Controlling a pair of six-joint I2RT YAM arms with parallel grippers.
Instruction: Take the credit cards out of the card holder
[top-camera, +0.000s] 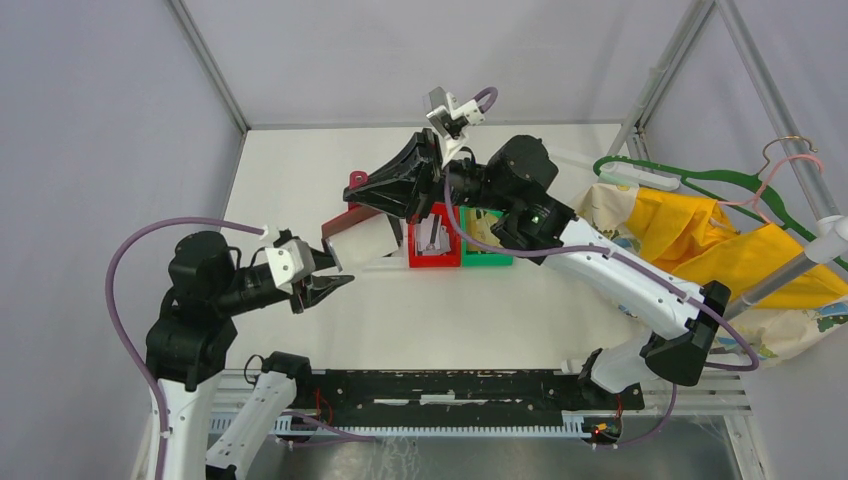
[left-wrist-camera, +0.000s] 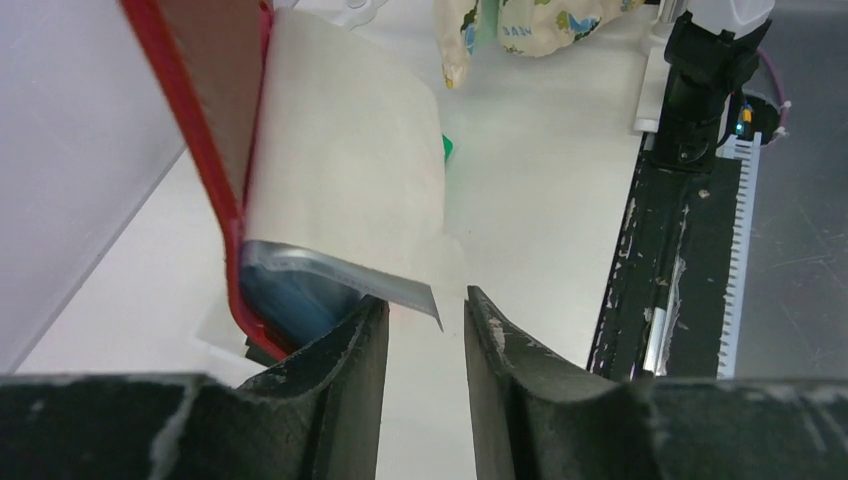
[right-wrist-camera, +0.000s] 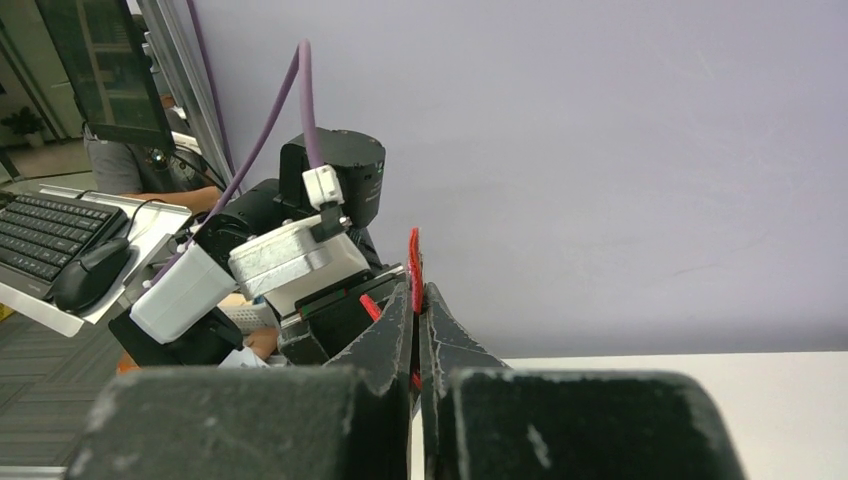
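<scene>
The card holder (top-camera: 360, 240) hangs from my right gripper (top-camera: 362, 190), which is shut on its red edge; in the right wrist view that red edge (right-wrist-camera: 414, 250) shows between the fingertips. In the left wrist view the holder (left-wrist-camera: 185, 100) has a red flap and a pale inside, with a thin silvery edge, perhaps cards, along its lower end. My left gripper is part open just below that edge, a corner of it between or just beyond the fingertips; whether it touches is unclear.
A red tray (top-camera: 435, 261) and a green tray (top-camera: 487, 259) stand on the white table (top-camera: 430, 320) to the right of the holder. Hangers (top-camera: 730, 180) and yellow cloth (top-camera: 740, 270) fill the right side; the front of the table is clear.
</scene>
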